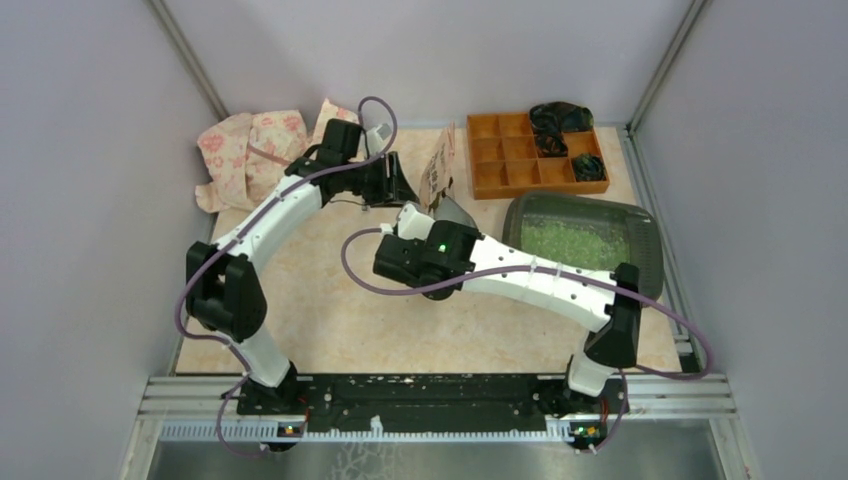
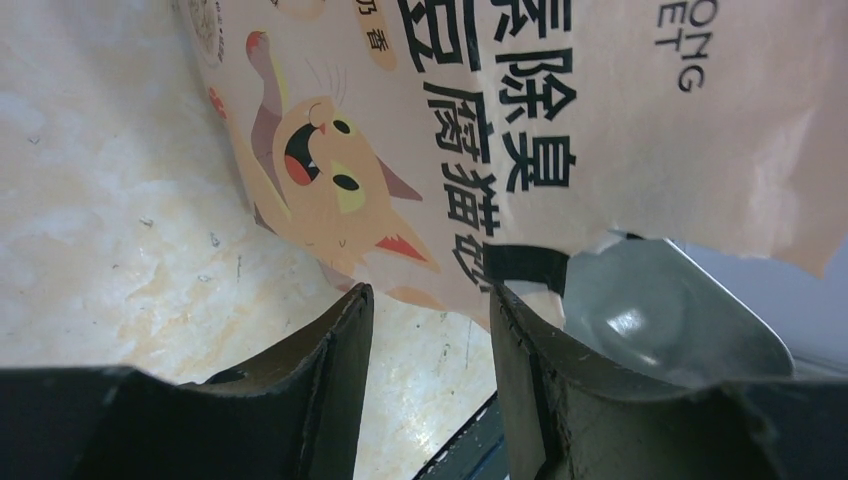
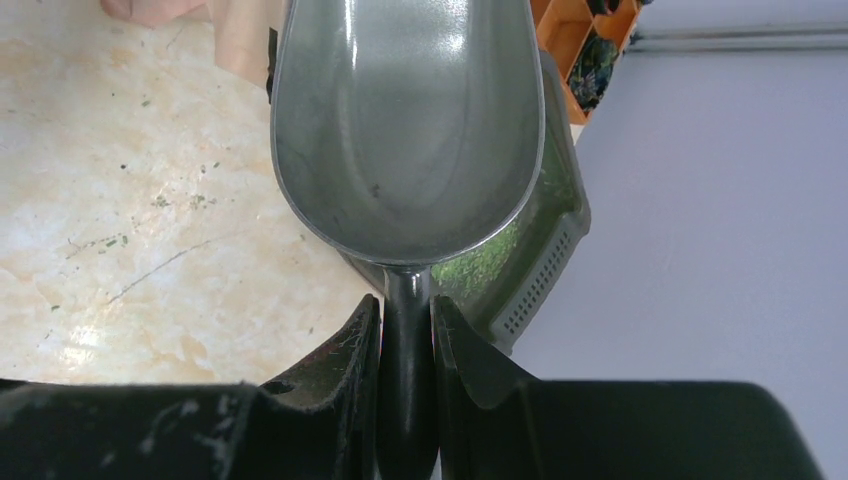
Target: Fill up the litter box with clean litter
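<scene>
A paper litter bag [image 2: 400, 150] printed with a cat stands mid-table, upright in the top view [image 1: 437, 170]. My left gripper faces it, fingers apart with nothing visible between them. My right gripper is shut on the handle of an empty grey scoop, held above the table; part of the scoop also shows beside the bag in the left wrist view. The green litter box [image 1: 580, 230], with green litter in its bottom, sits at the right, partly under my right arm.
An orange compartment tray [image 1: 510, 170] with dark bags stands at the back right. Pink floral cloths [image 1: 250, 160] lie at the back left. The left-middle table is clear.
</scene>
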